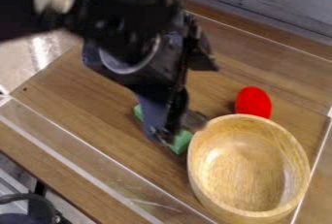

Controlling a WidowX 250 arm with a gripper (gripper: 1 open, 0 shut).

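My dark gripper (176, 123) fills the upper left of the camera view and reaches down over a green block (144, 113), which is partly hidden behind its fingers. The fingers look apart, though blurred; whether they touch the block I cannot tell. A wooden bowl (248, 205) stands at the lower right, and a red oval object (253, 102) lies just behind it.
The wooden board (78, 102) is bare left of the block. A pale wall (259, 5) runs along the back, and a clear strip edges the front left of the board.
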